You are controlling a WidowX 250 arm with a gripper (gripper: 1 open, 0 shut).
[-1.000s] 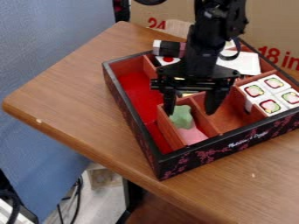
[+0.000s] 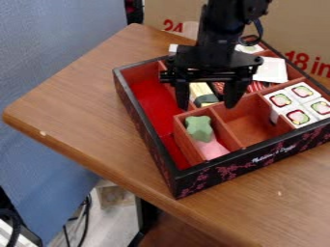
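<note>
My black gripper [image 2: 206, 89] hangs over the upper middle of a black patterned box [image 2: 252, 158] with red compartments, its two fingers apart and pointing down. A small yellow piece [image 2: 202, 93] shows below it, partly hidden. In the front left compartments lie a green piece [image 2: 199, 127] and a pink piece [image 2: 213, 150]. White sushi-like pieces [image 2: 299, 102] fill the right compartments. A white piece [image 2: 272, 70] sits behind the gripper on the right.
The box rests on a wooden table [image 2: 77, 116], clear at left and front. A cardboard box [image 2: 304, 34] stands behind. The floor with cables is at lower left.
The gripper has shifted up and back within the box over the last second, uncovering more of the compartments in front of it.
</note>
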